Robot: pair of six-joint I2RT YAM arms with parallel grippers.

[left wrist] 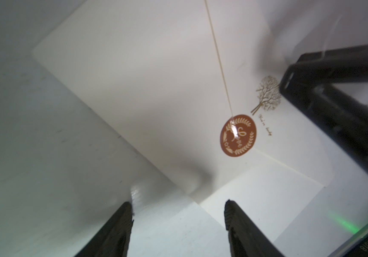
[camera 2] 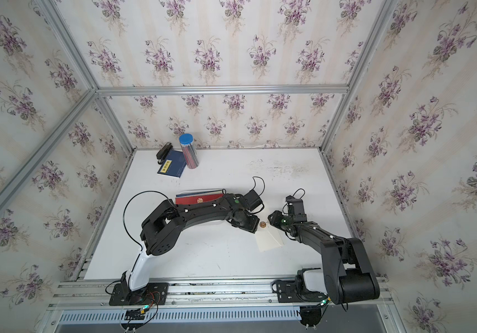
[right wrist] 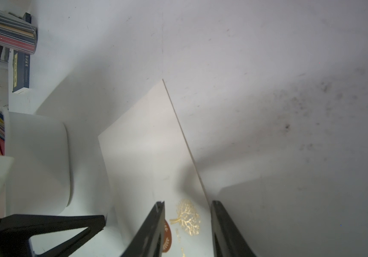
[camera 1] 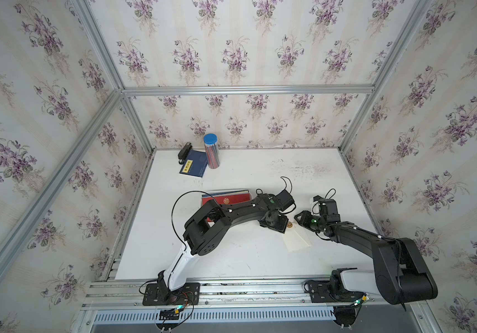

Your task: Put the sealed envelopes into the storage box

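Observation:
A cream envelope (left wrist: 162,107) with a round brown seal (left wrist: 238,135) and a printed tree lies flat on the table. My left gripper is open over its edge, fingers apart, with nothing held. On the opposite side, my right gripper stands with its fingers apart above the envelope's other edge, close to the tree print. Nothing shows clamped there. The white storage box (right wrist: 38,162) stands to the left in the right wrist view; red and other coloured envelopes (camera 1: 225,198) show in it. My left arm partly covers the box in both top views.
At the back left stand a blue-lidded tube (camera 1: 211,151), a dark blue booklet (camera 1: 194,163) and a black stapler (camera 1: 184,152). The table's back right and its front strip are clear.

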